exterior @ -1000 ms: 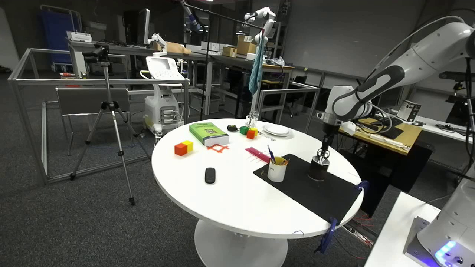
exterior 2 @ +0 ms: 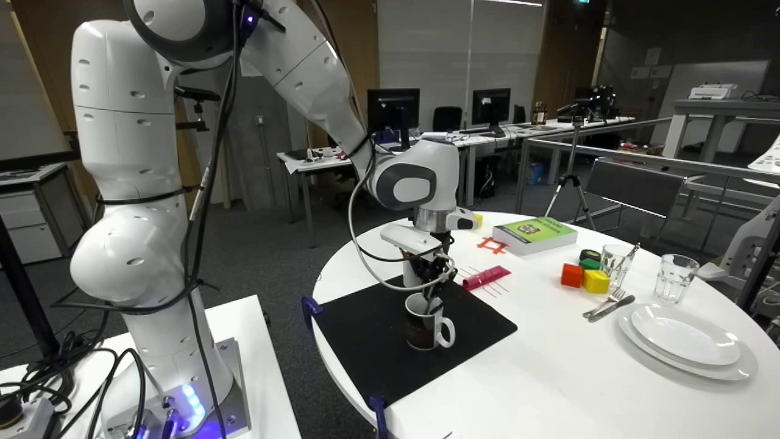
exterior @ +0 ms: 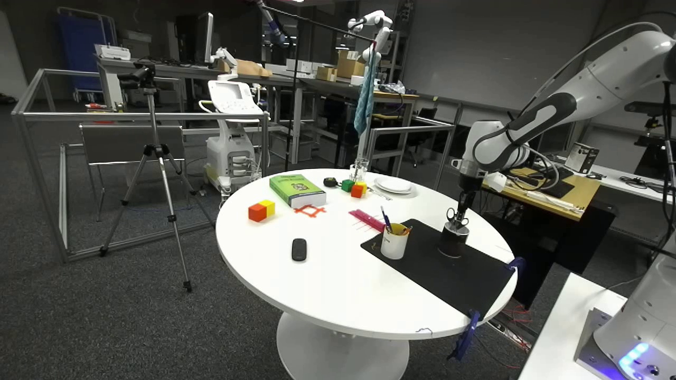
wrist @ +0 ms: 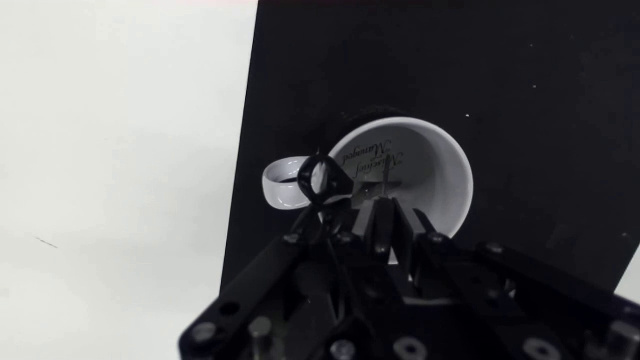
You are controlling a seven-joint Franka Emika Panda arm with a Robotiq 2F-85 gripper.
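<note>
Black-handled scissors point(wrist: 324, 180) stand point down in a dark mug point(exterior: 453, 241) with a white inside. Their blades reach into the mug in the wrist view, and one handle loop sticks out on the side of the mug's handle point(wrist: 286, 191). My gripper is above the mug's opening, shut on the other part of the scissors' handle, a dark piece between its pads. In exterior view 2 the mug point(exterior 2: 422, 330) stands upright on a black mat point(exterior 2: 365, 351); cables partly hide the fingers there.
Close by on the mat's edge is a white cup point(exterior: 394, 246) with pens. A pink object point(exterior: 366, 220), a mouse point(exterior: 299, 249), a green book point(exterior: 298, 190), cubes point(exterior: 257, 212) and plates point(exterior: 393, 184) lie farther off. The white table's near-left part is clear.
The scissors' handles have shifted and now look spread wider, with one loop showing farther left. Arm and mug look almost unmoved.
</note>
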